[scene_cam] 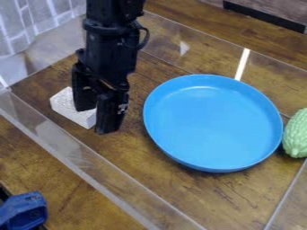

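Observation:
My black gripper point(100, 106) hangs open in the left half of the camera view, its fingers pointing down just above and over the right part of a white speckled block point(70, 105). The block lies on the wooden table and is partly hidden behind the fingers. Whether the fingers touch it I cannot tell.
A large blue plate point(211, 126) sits right of the gripper. A green bumpy, rounded object point(293, 132) is at the right edge. A blue item point(21, 210) lies at the lower left. Clear panels border the left side; bare wood shows behind and in front.

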